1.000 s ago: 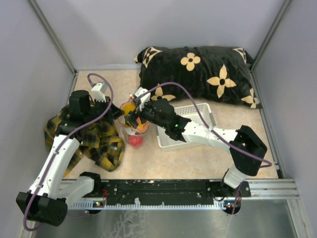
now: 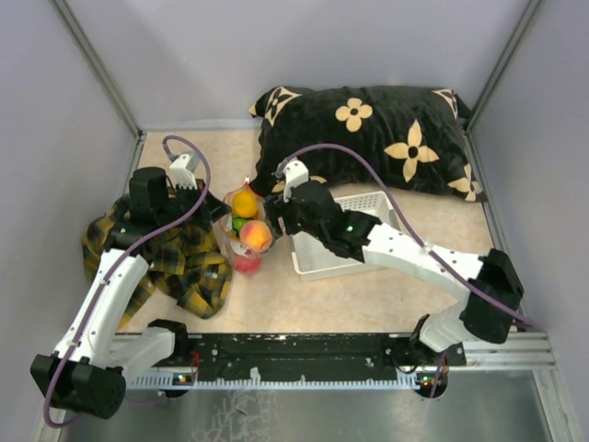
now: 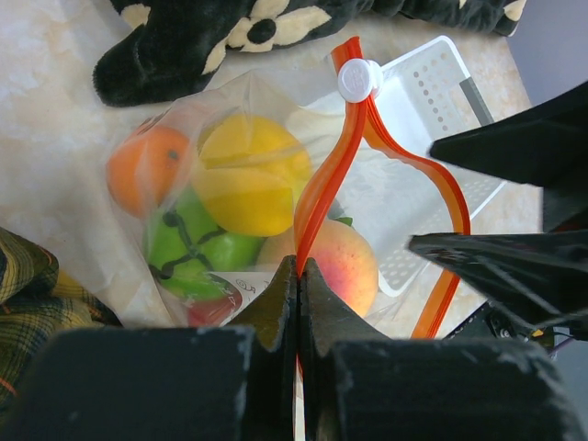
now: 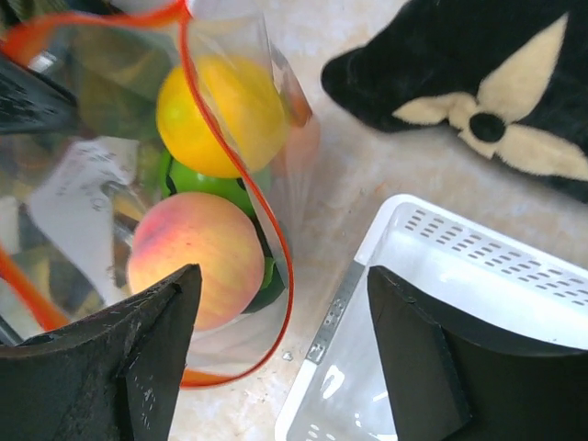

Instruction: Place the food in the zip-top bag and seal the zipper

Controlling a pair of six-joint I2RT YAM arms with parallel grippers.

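The clear zip top bag (image 2: 221,242) with orange zipper edges (image 3: 323,193) stands with its mouth parted. Inside are a peach (image 4: 197,257), a yellow fruit (image 3: 253,175), an orange one (image 3: 147,170), a green item (image 3: 188,243) and a red one (image 2: 247,264). My left gripper is shut on one zipper edge, whose orange strip runs between its fingers. On the opposite side my right gripper is open, its fingertips apart around the other zipper edge without gripping it. The white slider (image 3: 358,81) sits at the far corner.
An empty white basket (image 2: 320,262) stands right of the bag, under the right arm. A dark flowered cushion (image 2: 368,138) lies along the back. Yellow-black plaid cloth (image 2: 198,272) is at the left, and the front right tabletop (image 2: 405,299) is clear.
My right gripper has drawn back right from over the bag's mouth to beside its right edge, uncovering the peach and yellow fruit. The left arm has stayed still.
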